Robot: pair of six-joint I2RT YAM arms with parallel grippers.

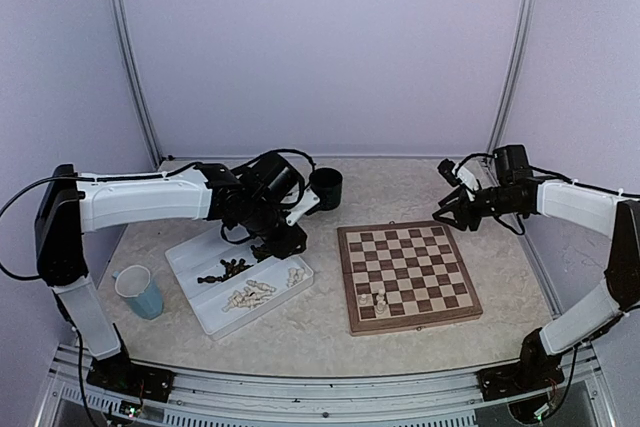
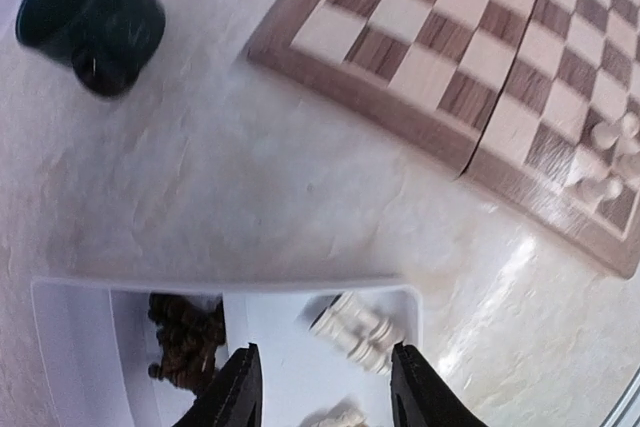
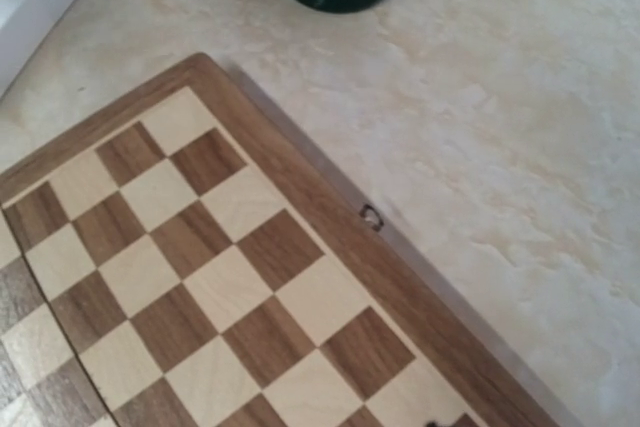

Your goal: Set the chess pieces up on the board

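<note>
The wooden chessboard (image 1: 410, 272) lies right of centre, with several light pieces (image 1: 381, 307) standing at its near-left corner; the rest of its squares are bare. To its left is a white divided tray (image 1: 213, 330). Dark pieces (image 1: 222, 272) lie in one compartment and light pieces (image 1: 248, 297) in another. My left gripper is open over the tray, nothing between its fingers, with two light pieces (image 2: 355, 332) lying just beyond the tips. Off the board's far-right corner, my right gripper (image 1: 456, 222) hangs with fingers apart and empty; the right wrist view barely catches it.
A dark green mug (image 1: 326, 188) stands behind the tray, and a light blue mug (image 1: 139, 292) to its left. A metal clasp (image 3: 371, 217) sticks out from the board's edge. The table beyond the board is clear.
</note>
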